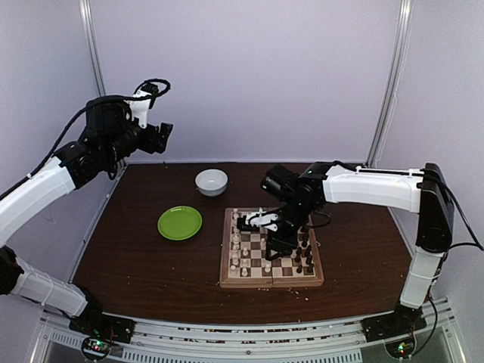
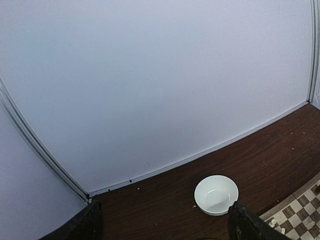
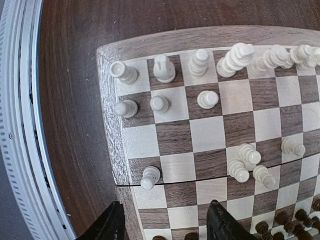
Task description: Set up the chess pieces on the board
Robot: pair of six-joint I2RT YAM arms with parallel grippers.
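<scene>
The chessboard [image 1: 257, 282] lies open on the table. White pieces line its left side; in the right wrist view a rook [image 3: 124, 73], a knight [image 3: 164, 70] and a bishop [image 3: 199, 63] stand in the edge row. Ahead of them are a few pawns, one of them [image 3: 208, 99] set apart. Another pawn [image 3: 150, 178] stands alone near the fold, and several more white pieces [image 3: 249, 154] cluster mid-board. Dark pieces [image 1: 309, 260] fill the right side. My right gripper is above the board, open and empty. High at the left, my left gripper is open, holding nothing.
A green plate [image 1: 180, 223] lies left of the board. Behind it is a white bowl [image 1: 211, 182], which looks empty. Bare table [image 1: 144, 272] extends at the front left. The right forearm [image 1: 370, 189] reaches across the table's right part.
</scene>
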